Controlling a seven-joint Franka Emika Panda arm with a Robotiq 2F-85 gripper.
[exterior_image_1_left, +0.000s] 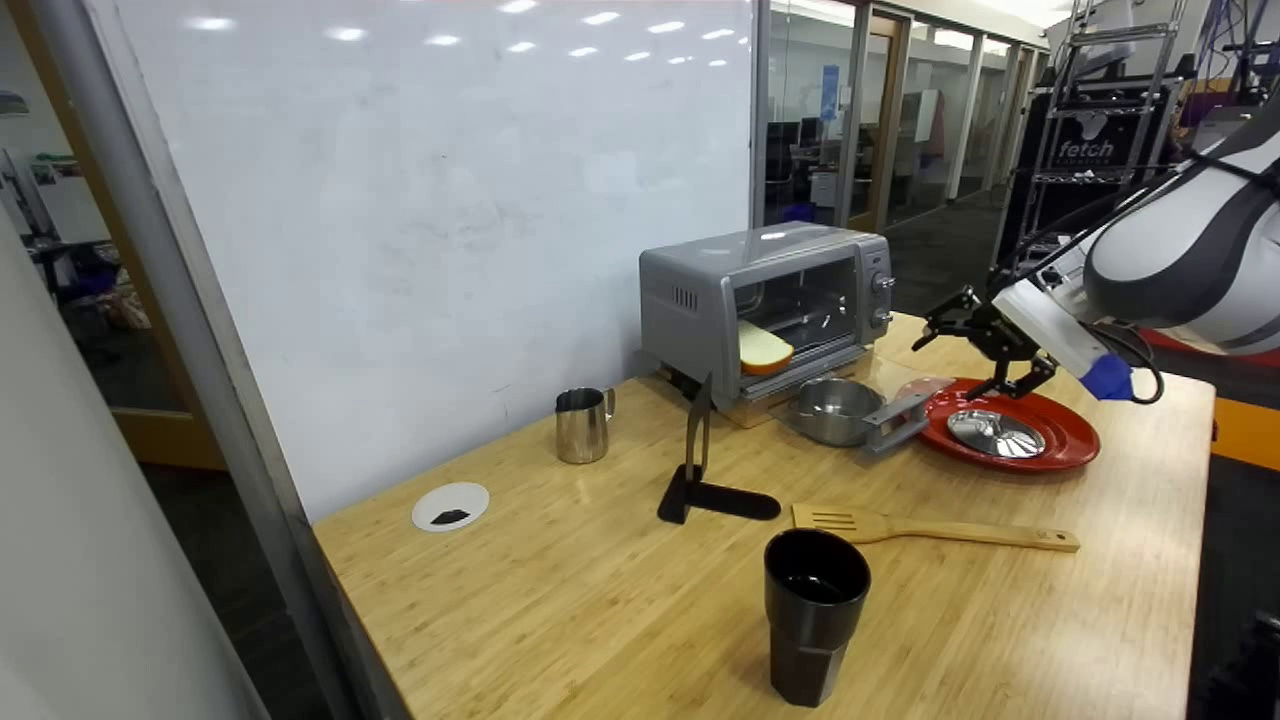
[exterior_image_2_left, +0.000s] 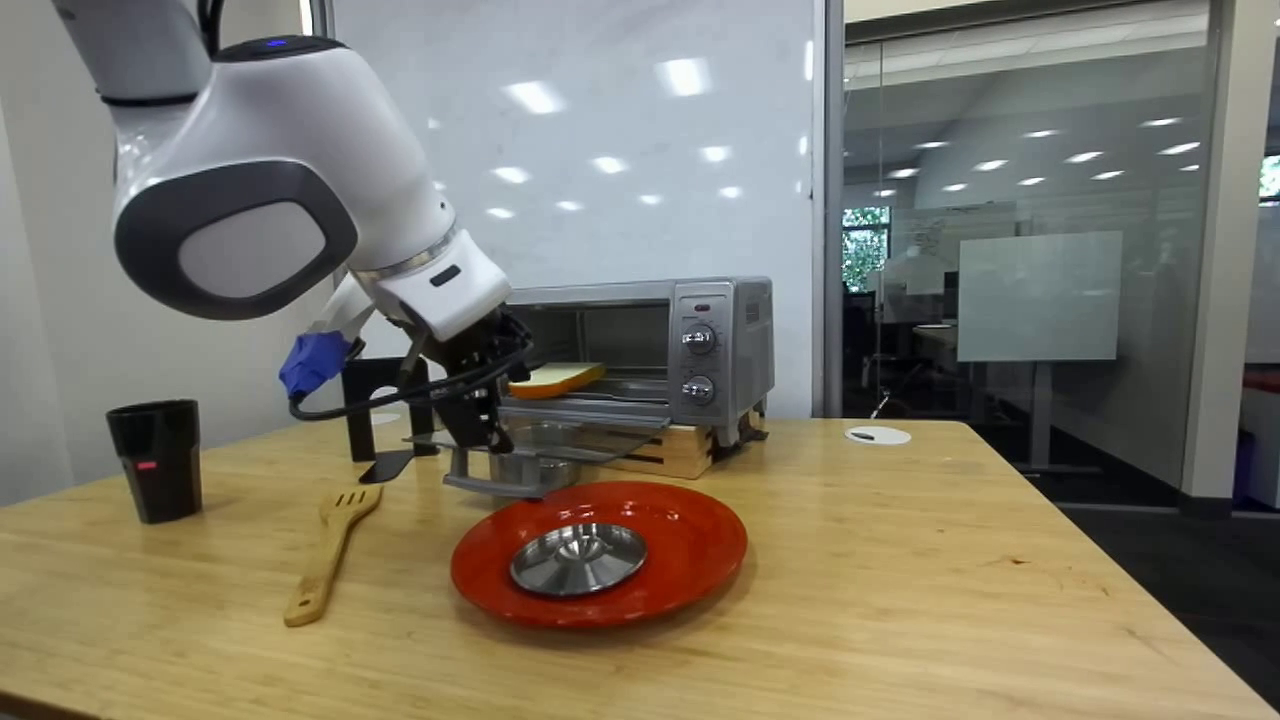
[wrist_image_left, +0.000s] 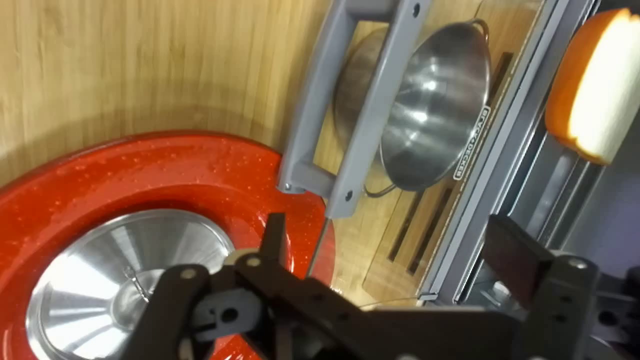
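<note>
My gripper is open, with its fingers wide apart and nothing held between them. It hangs above the lowered glass door of the grey toaster oven (exterior_image_1_left: 768, 270), near the red plate. In the wrist view the door's grey handle (wrist_image_left: 369, 120) lies just beyond the left finger. A toy bread slice (wrist_image_left: 585, 90) with an orange crust rests inside the oven opening. On the red plate (exterior_image_2_left: 696, 558) sits a round metal lid (exterior_image_2_left: 578, 559). A metal pot (wrist_image_left: 441, 102) stands on the table, seen partly through the door glass.
A wooden spatula (exterior_image_1_left: 960, 532), a black cup (exterior_image_1_left: 806, 618), a black stand (exterior_image_1_left: 720, 498) and a metal pitcher (exterior_image_1_left: 582, 428) are spread over the table. A whiteboard (exterior_image_1_left: 456, 204) closes off the back. Bare table lies to the plate's right in exterior view 2.
</note>
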